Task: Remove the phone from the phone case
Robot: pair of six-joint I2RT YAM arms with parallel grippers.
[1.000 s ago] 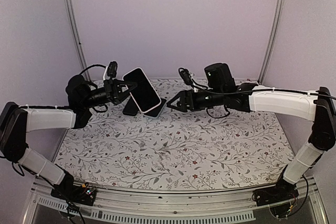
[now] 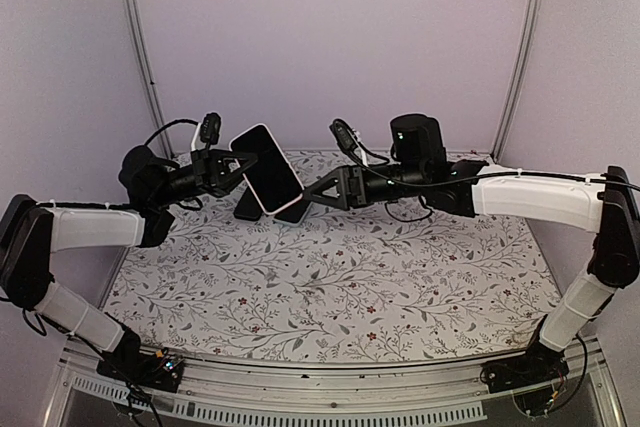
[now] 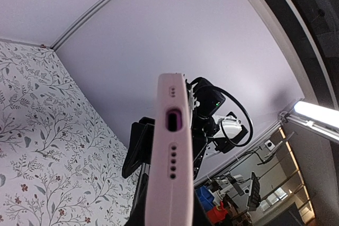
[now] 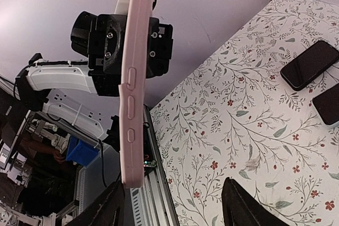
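Note:
A phone in a pink case (image 2: 266, 169) is held up in the air, tilted, its dark face toward the top camera, with my left gripper (image 2: 236, 164) shut on it. The pink edge of the case (image 3: 170, 194) fills the middle of the left wrist view, and its side with button bumps (image 4: 132, 130) runs down the right wrist view. My right gripper (image 2: 322, 189) stands part open just right of the case's lower right corner. In the right wrist view its fingertips (image 4: 233, 194) are at the bottom, with nothing clearly between them.
Two dark phones (image 4: 310, 64) lie on the flowered table (image 2: 330, 297) at the back, behind the held case. The table's front and middle are clear. Pale walls close in the sides and back.
My right gripper has moved left, closer to the case's lower corner. The left gripper and case have shifted very slightly left.

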